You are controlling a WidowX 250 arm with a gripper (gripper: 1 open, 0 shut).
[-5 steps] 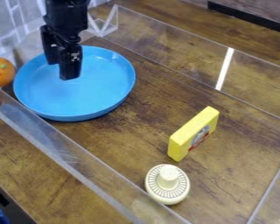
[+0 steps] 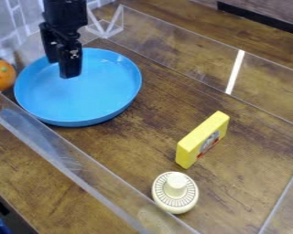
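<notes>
My black gripper (image 2: pixel 66 62) hangs at the upper left, over the back part of a blue plate (image 2: pixel 78 99). Whether its fingers are open or shut is hard to make out. An orange round object (image 2: pixel 0 76) sits at the left edge beside the plate. A yellow box (image 2: pixel 201 137) stands on the wooden table at the right, and a white round object (image 2: pixel 176 192) with a knob on top is near the front.
Clear plastic walls run along the back and across the lower left. A white strip (image 2: pixel 234 71) lies at the upper right. The wooden table (image 2: pixel 149 110) is bare between the plate and the yellow box.
My gripper has shifted slightly to the left over the plate. The objects on the table have not moved.
</notes>
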